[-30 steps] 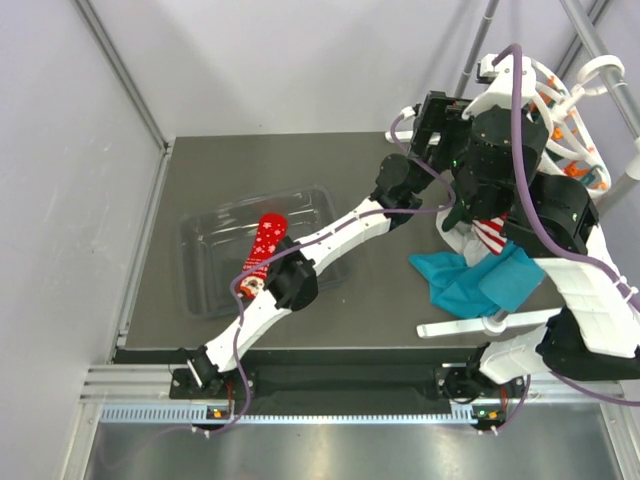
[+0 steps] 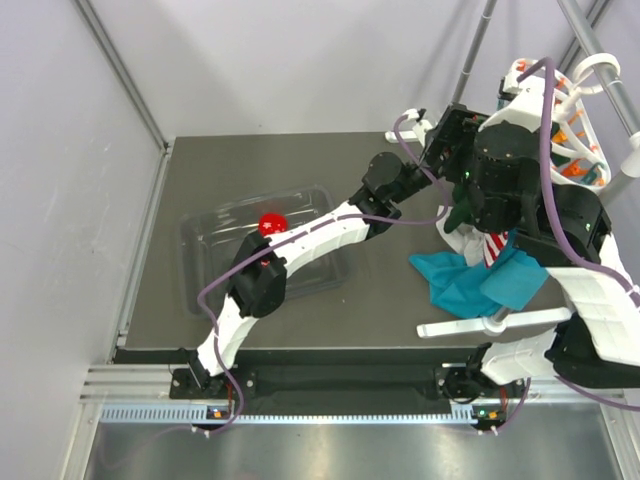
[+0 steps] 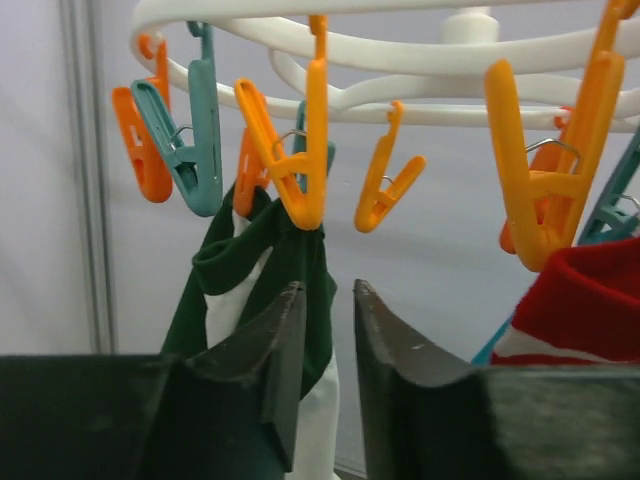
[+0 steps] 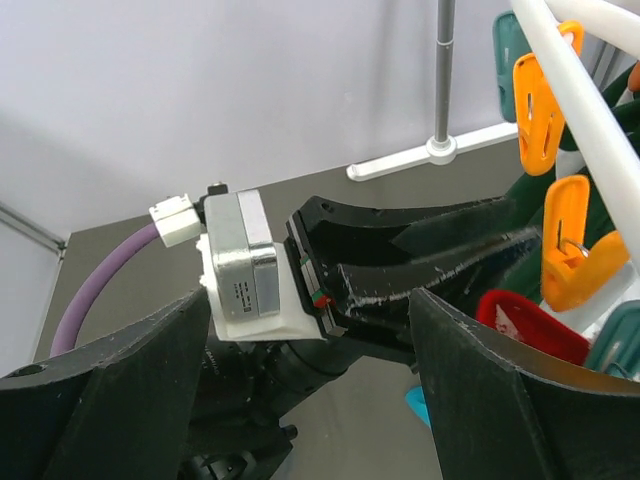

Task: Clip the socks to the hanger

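The white hanger point(image 2: 585, 130) with coloured clips stands at the right. In the left wrist view, my part-open left gripper is below an orange clip point(image 3: 305, 170); a dark green sock point(image 3: 215, 300) hangs from clips behind it. A red sock point(image 3: 590, 310) is at the right. My right gripper is shown in the right wrist view with its fingers low in the frame; what lies between them is hidden. A red sock point(image 2: 271, 224) lies in the plastic box, partly behind my left arm.
Teal fabric point(image 2: 445, 280) lies on the table below the hanger. A plastic box point(image 2: 200, 235) sits at the left. The hanger's poles and white foot point(image 2: 450, 328) bound the right side.
My left arm has swung, now covering more of the red sock in the box. My right arm has moved slightly right along the hanger.
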